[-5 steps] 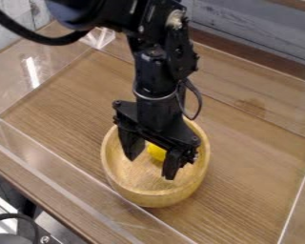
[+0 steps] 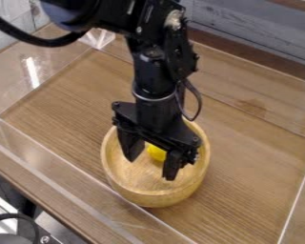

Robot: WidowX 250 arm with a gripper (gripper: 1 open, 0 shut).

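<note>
My black gripper (image 2: 152, 151) reaches down from the top into a round, light wooden bowl (image 2: 155, 195) at the centre front. Its two fingers stand apart, one toward each side of the bowl's interior. Behind and between them a yellow object (image 2: 156, 152) rests in the bowl, partly hidden by the gripper. I cannot tell whether the fingers touch it.
The bowl stands on a wooden tabletop (image 2: 244, 191), with clear room to its left and right. A pale wall runs along the back right. A black cable lies at the bottom left corner.
</note>
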